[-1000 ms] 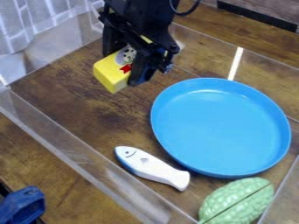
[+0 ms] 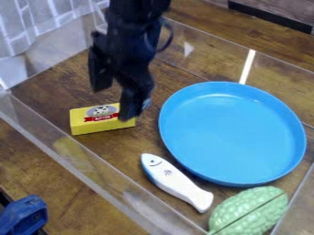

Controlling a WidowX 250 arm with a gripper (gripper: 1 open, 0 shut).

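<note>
My gripper (image 2: 120, 87) hangs open and blurred above the left-middle of the floor, its dark fingers pointing down, nothing seen held between them. Just below it a yellow box (image 2: 86, 122) with a red label and cow picture lies on the wooden surface.
A large blue plate (image 2: 230, 128) fills the right. A white fish-shaped piece (image 2: 174, 182) and a green oval object (image 2: 247, 212) lie in front. A blue item (image 2: 18, 217) is at the lower left, outside a clear plastic wall. Bare wood lies at upper right.
The yellow box was up in the gripper about a second ago and now lies on the surface. The gripper has come lower, over the box.
</note>
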